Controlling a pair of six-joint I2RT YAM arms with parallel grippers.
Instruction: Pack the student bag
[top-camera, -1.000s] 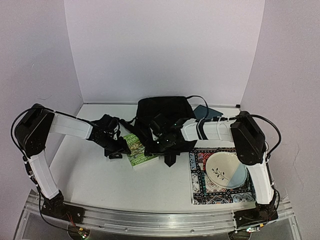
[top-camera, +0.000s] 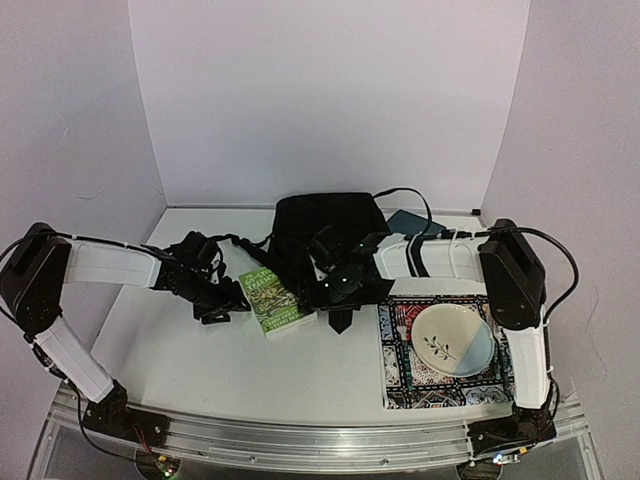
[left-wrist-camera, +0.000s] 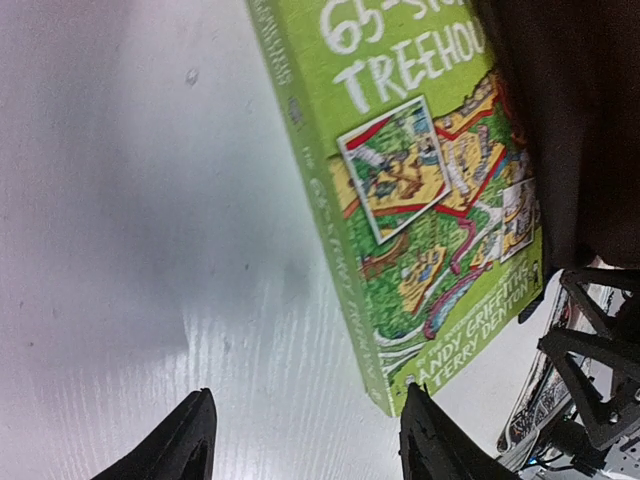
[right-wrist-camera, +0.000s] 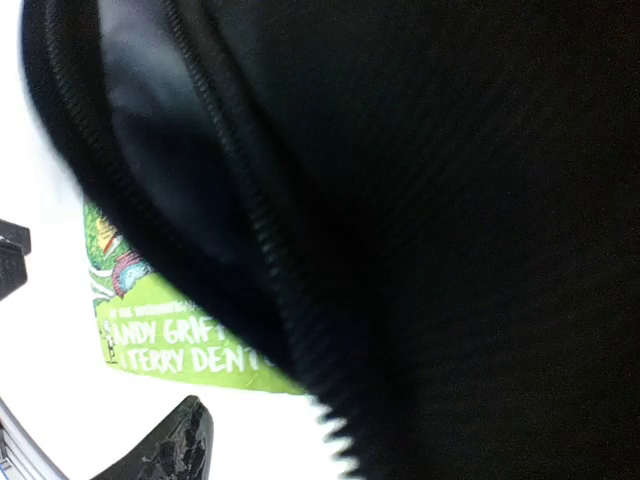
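Note:
The green Treehouse book (top-camera: 275, 300) lies cover up on the table, tilted, its right edge beside the black bag (top-camera: 325, 215). My left gripper (top-camera: 232, 306) stands open at the book's left side; in the left wrist view its fingers (left-wrist-camera: 175, 440) are wide apart with nothing between them. At the bag's front edge is my right gripper (top-camera: 312, 296), over the book's right side. The right wrist view is mostly filled by the bag's dark cloth and zip opening (right-wrist-camera: 200, 130). Only one right finger (right-wrist-camera: 175, 445) shows clearly there; the other is hidden by cloth.
A patterned mat (top-camera: 400, 385) with a round plate (top-camera: 452, 335) on it lies at the front right. Behind the right arm is a dark blue flat item (top-camera: 408, 222). The table is clear at the front left and centre.
Since about a second ago my right gripper has moved slightly right, uncovering more of the book. A strap still loops up at the bag's right. The left gripper moved slightly.

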